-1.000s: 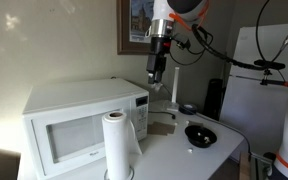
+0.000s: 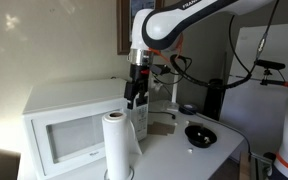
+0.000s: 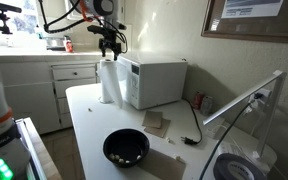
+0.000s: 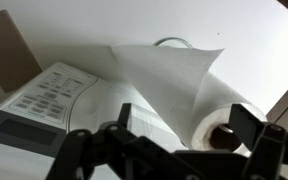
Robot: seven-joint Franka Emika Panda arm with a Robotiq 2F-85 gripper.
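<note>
A white paper towel roll (image 2: 115, 148) stands upright on its holder in front of the microwave. Its loose sheet hangs off one side, and the wrist view shows that sheet (image 4: 169, 80) spread out beside the roll's end (image 4: 224, 125). My gripper (image 2: 136, 92) is above and just beside the roll, pointing down, close to the microwave's front. In the wrist view the gripper stands open, its two dark fingers wide apart. The sheet and roll lie below and between them, and nothing is gripped.
The white microwave (image 2: 69, 135) stands right behind the roll, its keypad side near my gripper. A black bowl (image 3: 126, 147) with small items in it rests on the counter, near brown boards (image 3: 155, 124). White counter between roll and bowl is mostly clear.
The arm has come down and to the left in exterior view 1, bringing my gripper from above the microwave's right end toward the top of the roll. The roll has not moved.
</note>
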